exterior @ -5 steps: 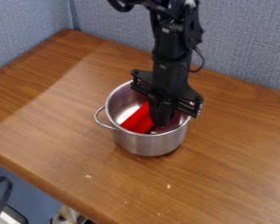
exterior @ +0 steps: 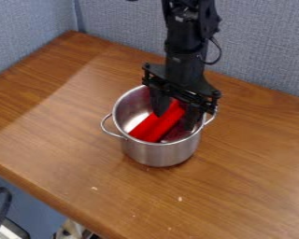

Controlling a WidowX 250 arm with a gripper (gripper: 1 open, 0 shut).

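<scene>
A steel pot (exterior: 159, 150) with side handles stands on the wooden table. Inside it lies an elongated red object (exterior: 155, 124). My black gripper (exterior: 177, 99) is over the back and right part of the pot, just above the red object. The gripper is open; its fingertips are partly hidden against the dark inside of the pot, and I cannot make out whether they touch the red object.
Bare table (exterior: 64, 112) is clear to the left, front and right of the pot. Grey padded walls stand behind. The table's front left edge drops to a floor with cables.
My gripper has risen a little and shifted slightly, showing more of the red object. The pot stands where it was.
</scene>
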